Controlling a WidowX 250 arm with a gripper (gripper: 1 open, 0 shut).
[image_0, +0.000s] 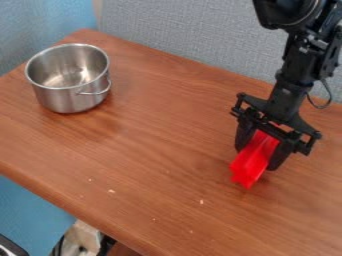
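Note:
A red block (251, 163) is held at the right side of the wooden table, low over its surface or on it; I cannot tell which. My black gripper (273, 140) is shut on it from above, its fingers partly covering the block's upper part.
A steel pot (68, 85) with side handles stands at the back left of the table (147, 170). The middle of the table is clear. The table's edge runs along the lower left, with a grey wall behind.

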